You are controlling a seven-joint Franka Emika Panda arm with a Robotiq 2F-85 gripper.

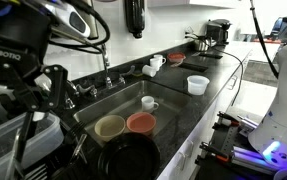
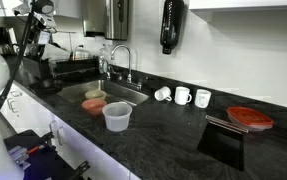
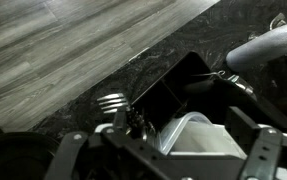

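Note:
My open gripper hangs over the draining area left of the sink, pointing down, with nothing held between its fingers. Below and between the fingers in the wrist view, a fork (image 3: 113, 103) and other cutlery stick up beside a black caddy (image 3: 161, 100). A translucent container (image 3: 195, 135) lies partly hidden behind the gripper. In exterior view 1 the gripper (image 1: 38, 112) fills the upper left, above a clear plastic bin (image 1: 43, 140). It appears small at the upper left of exterior view 2.
A black pan (image 1: 129, 157) stands at the counter's front. The sink (image 1: 129, 98) holds a beige bowl (image 1: 110, 127), a reddish bowl (image 1: 141, 123) and a white mug (image 1: 149, 103). A white tub (image 2: 117, 117) stands right of it; the counter (image 2: 163, 142) beyond holds white mugs, a red bowl and a black tray.

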